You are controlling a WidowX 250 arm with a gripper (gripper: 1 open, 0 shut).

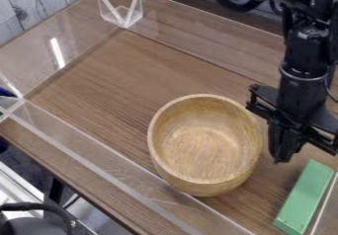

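Observation:
A round light wooden bowl (pixel 204 140) sits on the wooden tabletop, right of centre. The black gripper (pixel 282 146) hangs just to the right of the bowl, low over the table and close to its rim; its fingers look shut, with nothing visible between them. A green rectangular block (pixel 305 196) lies at the bottom right, below the gripper.
Clear plastic walls (pixel 106 150) run along the table's edges, with a clear notched piece (pixel 121 10) at the back left. The left and back of the tabletop (pixel 132 71) are bare. A dark cable or part sits at the bottom left corner.

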